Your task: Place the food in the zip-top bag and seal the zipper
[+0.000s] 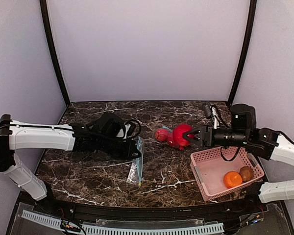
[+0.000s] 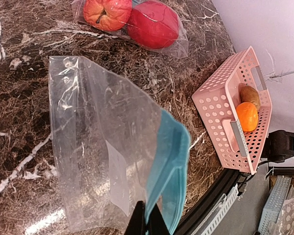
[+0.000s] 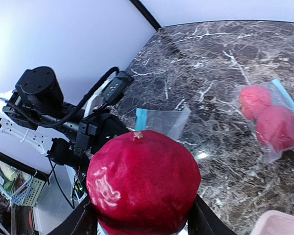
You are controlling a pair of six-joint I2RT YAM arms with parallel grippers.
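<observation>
A red fruit (image 1: 180,134) (image 3: 142,178) is held by my right gripper (image 1: 193,136), raised above the table left of the pink basket. My left gripper (image 1: 136,152) is shut on the blue zipper edge of a clear zip bag (image 1: 134,171) (image 2: 98,147), which hangs and lies below it. Behind, a second bag (image 2: 157,29) (image 3: 279,132) with two red fruits lies on the table, partly hidden in the top view.
The pink basket (image 1: 203,181) (image 2: 210,107) at the front right holds an orange (image 1: 232,178) and a brown round food (image 1: 246,172). The marble table (image 1: 98,181) is otherwise mostly clear.
</observation>
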